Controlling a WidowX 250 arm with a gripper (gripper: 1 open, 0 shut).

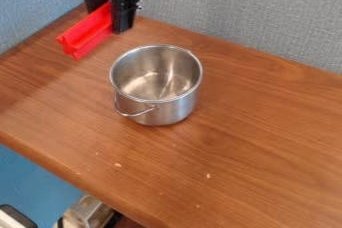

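Observation:
My black gripper (112, 14) is at the top left, shut on a red elongated object (83, 36) that extends down and toward the left from it, near the back corner of the table. The fingertips are partly hidden in shadow against the object. A steel pot (156, 107) with wire handles stands apart from it, to the right and nearer, and looks empty.
The wooden table (254, 152) is clear on the right and in front. Grey textured walls (254, 12) border its back and left. Some metal and black fixtures lie beyond the near left edge.

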